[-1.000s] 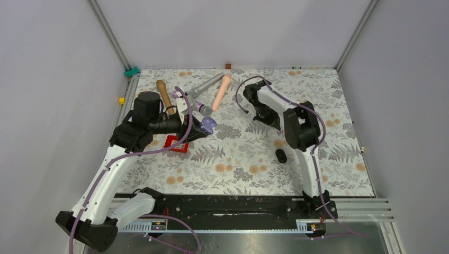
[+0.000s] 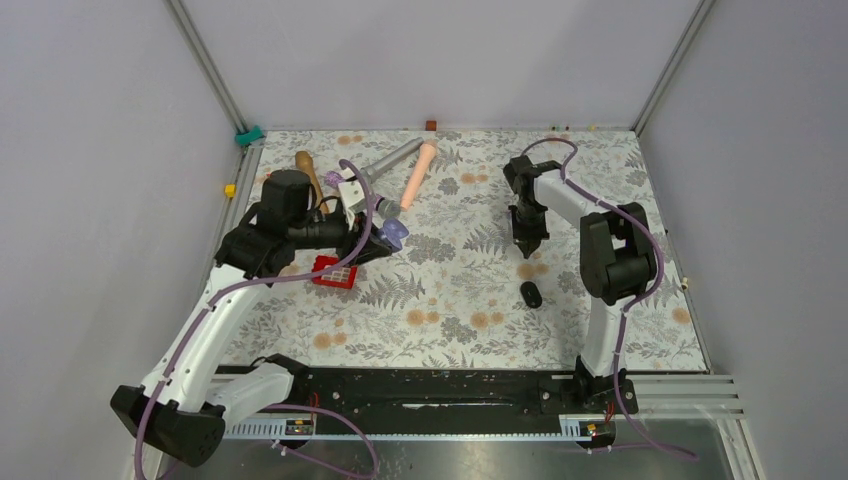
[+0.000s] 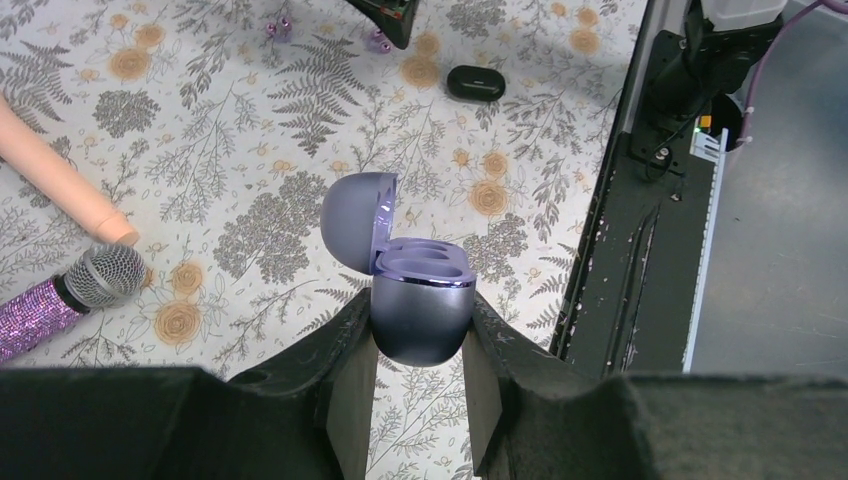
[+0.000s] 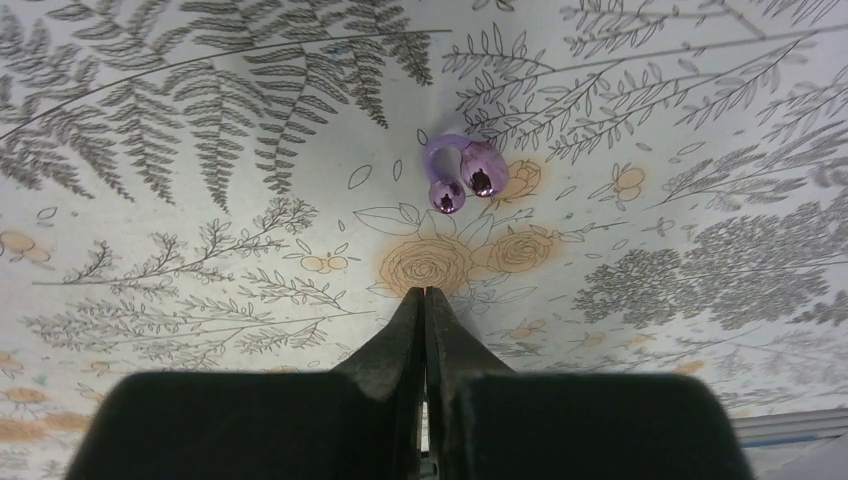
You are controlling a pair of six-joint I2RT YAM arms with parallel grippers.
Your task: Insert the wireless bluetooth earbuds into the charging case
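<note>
The purple charging case (image 3: pixel 422 310) has its lid raised and its two slots bare. My left gripper (image 2: pixel 388 243) is shut on it, one finger at each side, above the table's left half. On the table lies a shiny purple clip earbud (image 4: pixel 440 160), ahead of my right gripper in the right wrist view. Those right fingertips are together with nothing between them, apart from the earbud. Another purple earbud (image 3: pixel 278 30) shows at the top of the left wrist view. From above, the right arm hides both earbuds.
A black oval object (image 2: pixel 530 294) lies just in front of the right gripper. Left and behind are a peach stick (image 2: pixel 418 175), a microphone (image 3: pixel 105 275), a wooden handle (image 2: pixel 309 172) and a red box (image 2: pixel 336 275). The middle of the table is clear.
The right arm has swung rightward, its gripper turning to point toward the front and staying shut.
</note>
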